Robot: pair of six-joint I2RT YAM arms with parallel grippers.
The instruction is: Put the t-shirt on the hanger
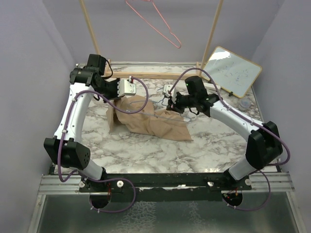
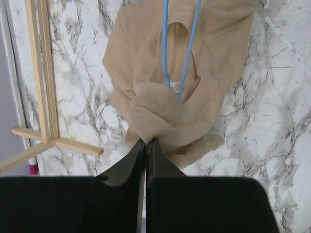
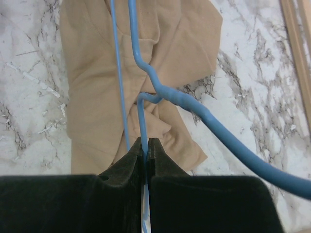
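Note:
The beige t-shirt (image 1: 165,128) lies bunched across the middle of the table. My left gripper is shut on a gathered fold of it, lifting that end at the left. A blue hanger (image 2: 165,48) reaches into the shirt's neck opening, its far end under the fabric. My right gripper is shut on the blue hanger (image 3: 182,99), above the shirt.
A wooden stand (image 1: 146,75) runs along the back, with a pink hanger (image 1: 165,24) hanging high on it. A whiteboard (image 1: 231,68) stands at the back right. Bare marble table (image 1: 116,155) shows at the front.

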